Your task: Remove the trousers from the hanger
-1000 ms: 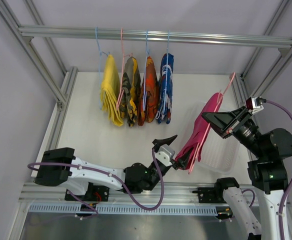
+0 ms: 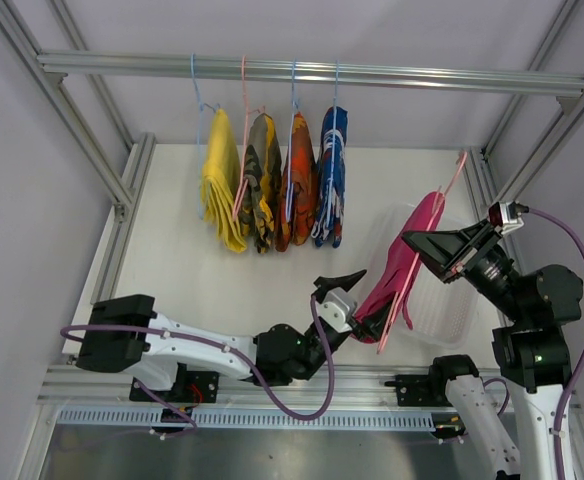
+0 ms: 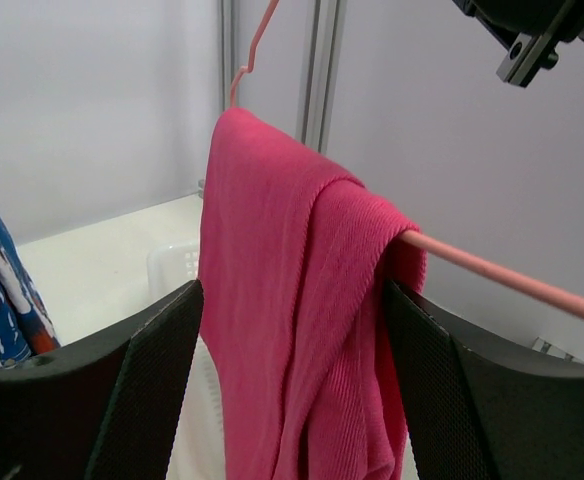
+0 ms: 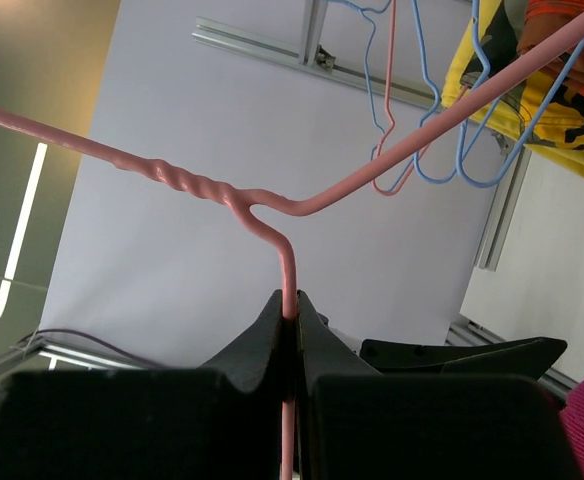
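Pink trousers (image 2: 400, 255) hang folded over the bar of a pink hanger (image 2: 452, 177). My right gripper (image 2: 430, 247) is shut on the hanger; in the right wrist view its pink wire (image 4: 288, 262) runs between the fingers. My left gripper (image 2: 357, 305) is at the lower end of the trousers. In the left wrist view its part-open fingers (image 3: 102, 400) stand either side of the pink cloth (image 3: 272, 300), with the hanger bar (image 3: 512, 280) poking out to the right.
Several other garments (image 2: 219, 180) hang from the rail (image 2: 392, 75) at the back. An empty white basket (image 2: 442, 305) lies on the right of the white floor, beneath the trousers. The middle of the floor is clear.
My left gripper has shifted slightly toward the right. The right gripper and hanger have moved very little.
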